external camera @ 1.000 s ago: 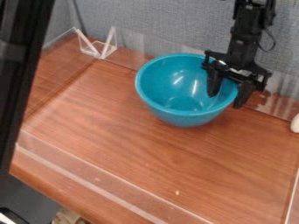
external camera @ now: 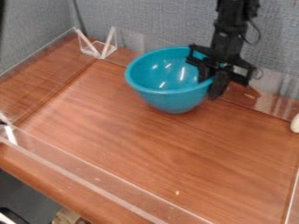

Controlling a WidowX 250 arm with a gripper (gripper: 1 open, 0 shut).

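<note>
A large turquoise plastic bowl [external camera: 163, 86] rests at the back of the wooden table [external camera: 140, 166], against or just in front of the grey back wall. My black gripper [external camera: 208, 72] comes down from above at the bowl's right rim and is shut on it, its fingers partly hidden at the rim and inside the bowl. The bowl looks slightly tilted; I cannot tell whether its base is fully on the table.
A clear plastic bracket [external camera: 96, 44] stands at the back left corner. A white object [external camera: 293, 122] sits at the right edge. The front and left of the table are clear, with clear strips along the edges.
My gripper has moved left, carrying the bowl's rim with it; the bowl sits further left and slightly higher in the view than before.
</note>
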